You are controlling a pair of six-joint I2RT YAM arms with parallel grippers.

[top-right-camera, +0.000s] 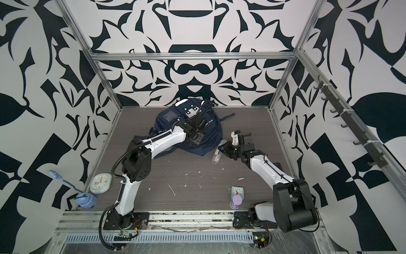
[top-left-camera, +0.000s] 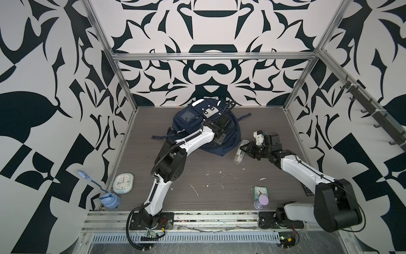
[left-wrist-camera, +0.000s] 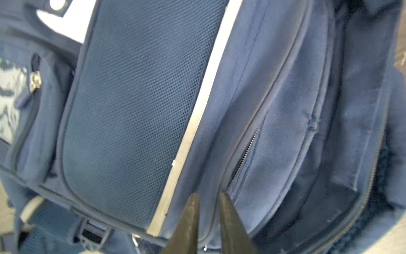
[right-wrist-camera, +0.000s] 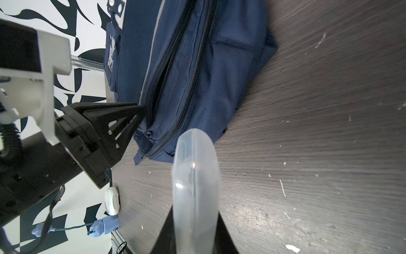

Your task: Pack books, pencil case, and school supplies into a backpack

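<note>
The navy backpack lies at the back of the table, its zipped opening spread along the near right side. Over the bag's front edge, my left gripper points at the fabric beside the opening. A narrow gap shows between its fingers, with nothing visible held there. My right gripper is shut on a translucent pencil case, held above the table just right of the bag. What the case holds is hard to make out.
At the left stand a pale round clock and a blue lamp. Near the front right edge are a small clock and a purple-lidded jar. A dark object lies by the right arm. The table's centre is mostly bare.
</note>
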